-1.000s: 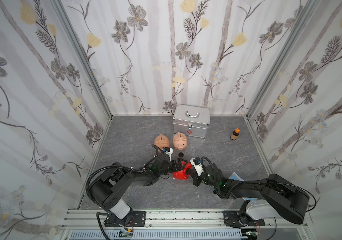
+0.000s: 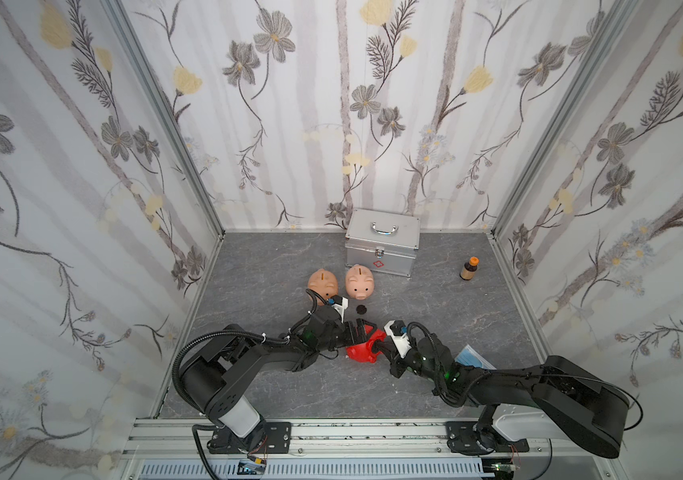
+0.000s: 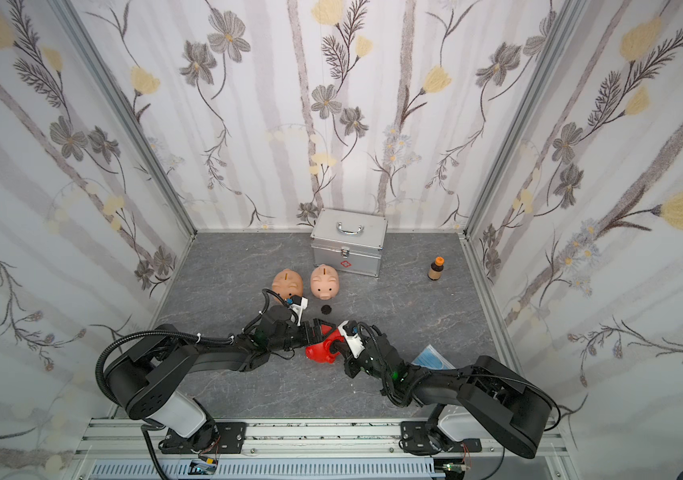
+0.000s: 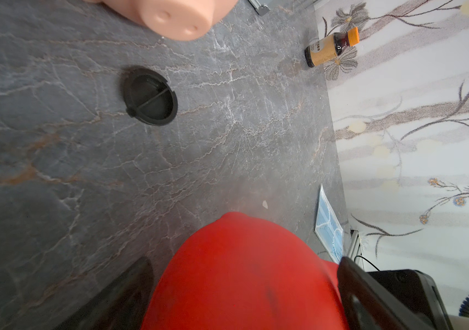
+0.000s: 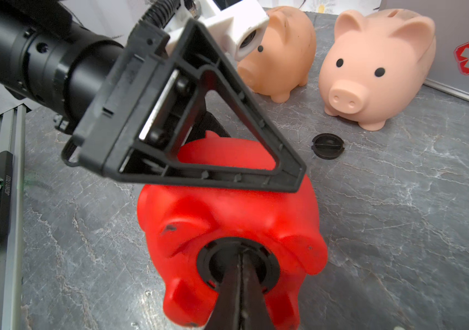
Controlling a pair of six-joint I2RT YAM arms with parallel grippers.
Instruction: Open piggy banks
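The red piggy bank (image 5: 234,206) lies tipped, its underside with a black ring facing the right wrist view. My left gripper stands open, its fingers on either side of the red bank's body. My right gripper is shut, its fingertips at the black ring's middle, nothing visible between them. How deep they reach is hard to tell. A loose black cap (image 4: 150,98) rests on the table just beyond. Two other piggy banks stand upright at the back: a pink one (image 5: 377,63) and a tan one (image 5: 286,52), partly hidden by the left gripper in the right wrist view.
Behind the pink bank stands a silver case (image 2: 381,240). A brown bottle with an orange cap (image 2: 469,268) is at the back right. A blue packet (image 4: 329,225) lies right of the arms, partly covered. The table's left front is clear.
The right arm has shifted slightly toward the front right, its elbow swinging outward. The red bank has moved a little toward the front. The left arm is nearly still.
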